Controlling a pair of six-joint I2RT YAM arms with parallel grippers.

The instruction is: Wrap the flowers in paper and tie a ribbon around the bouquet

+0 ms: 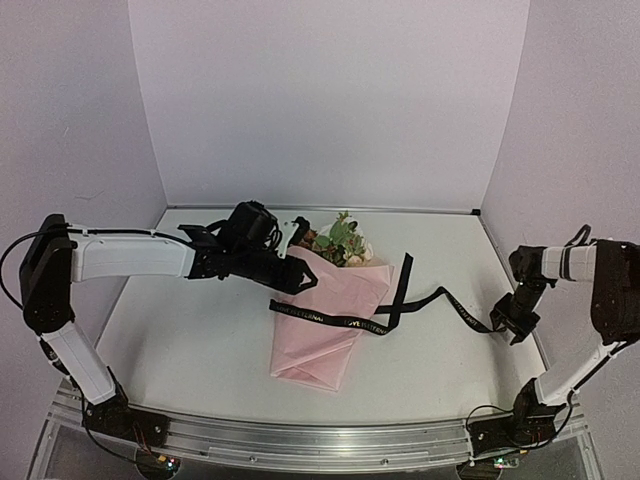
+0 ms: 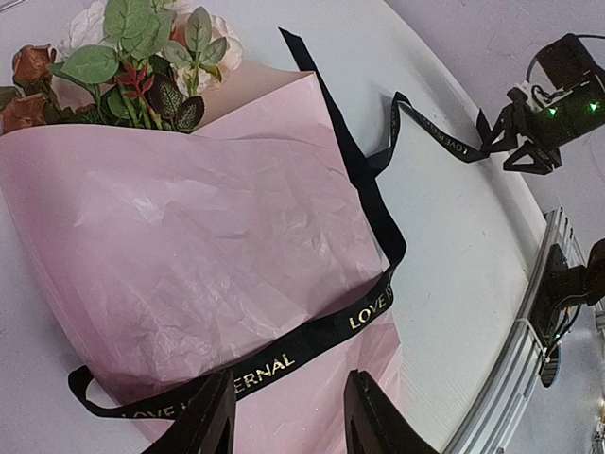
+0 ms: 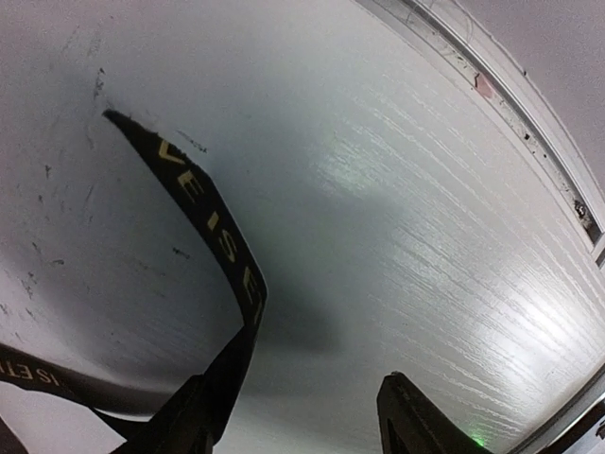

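Note:
The bouquet lies wrapped in pink paper [image 1: 318,350], its leaves and pale and brown flowers [image 2: 142,66] at the far end. A black ribbon [image 1: 330,319] with gold lettering runs across the wrap. One end stands up towards the back, and another length snakes right across the table. Above the upper left of the wrap is my left gripper, open and empty. At the table's right side my right gripper is open too. The ribbon [image 3: 227,241] passes beside its left finger, not gripped between the two; its contact there is unclear.
White table surface [image 1: 440,370] is bare in front of the ribbon and to the left of the wrap. A metal rail [image 1: 320,435] edges the front, and grey walls close the sides and back.

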